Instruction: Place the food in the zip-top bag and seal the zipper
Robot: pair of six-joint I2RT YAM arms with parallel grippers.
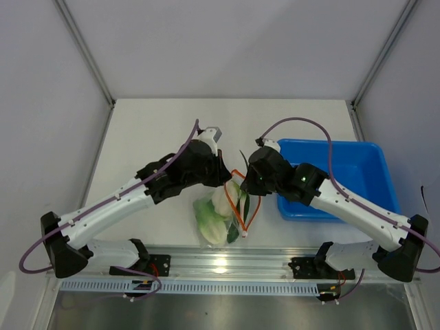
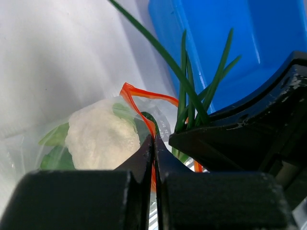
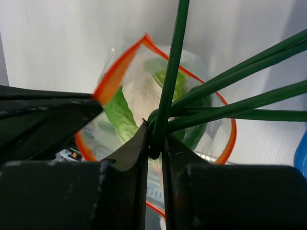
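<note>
A clear zip bag [image 1: 214,218] with an orange rim, holding leafy greens, pale cauliflower and a dark green vegetable, stands at the front centre. My left gripper is shut on the bag's orange rim at its left side. My right gripper is shut on a bunch of green onions [image 3: 168,91], held over the bag's mouth with the long leaves sticking up and out. In the left wrist view the right gripper hides the lower part of the onions.
A blue bin [image 1: 344,172] stands on the right of the white table; it looks empty, and is partly hidden by my right arm. The back and left of the table are clear.
</note>
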